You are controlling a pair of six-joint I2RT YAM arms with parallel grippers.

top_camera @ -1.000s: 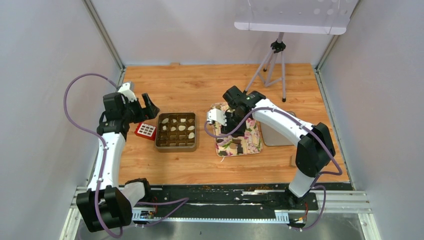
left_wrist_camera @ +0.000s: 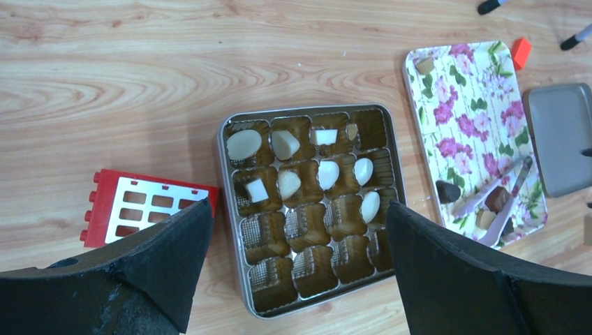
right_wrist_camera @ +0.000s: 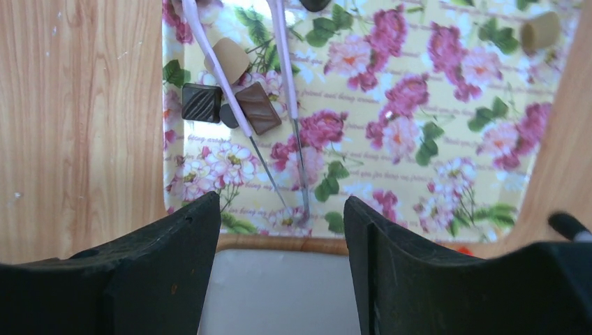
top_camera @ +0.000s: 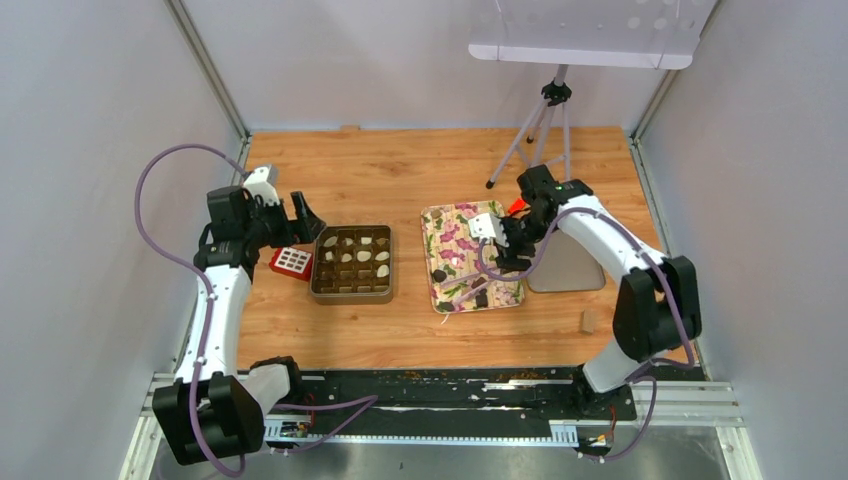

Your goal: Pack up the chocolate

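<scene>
The brown compartment box (left_wrist_camera: pixel 244 289) holds several pale pieces in its far rows; its nearest cells are empty. Over its far-left side, my left gripper (top_camera: pixel 310 209) is open and empty. On the floral tray (right_wrist_camera: pixel 426 167) lie a dark striped chocolate (right_wrist_camera: pixel 202 103), a brown square chocolate (right_wrist_camera: pixel 258 114) and a beige piece (right_wrist_camera: pixel 232 58). Purple tongs (right_wrist_camera: pixel 216 66) rest among them, one arm crossing by the brown square. Open with nothing between its fingers, my right gripper hovers above the tray's edge by the grey tray.
A red block frame (left_wrist_camera: pixel 150 206) sits against the box's left side. Right of the floral tray lies a grey tray (top_camera: pixel 570 267), with a small wooden block (top_camera: pixel 587 321) nearer the front. Tripod legs (top_camera: pixel 520 140) stand at the back. Bare table separates box and floral tray.
My right arm has swung right, from the floral tray's left part toward the grey tray. The tongs show lying on the tray, apart from the gripper. The left gripper has barely shifted.
</scene>
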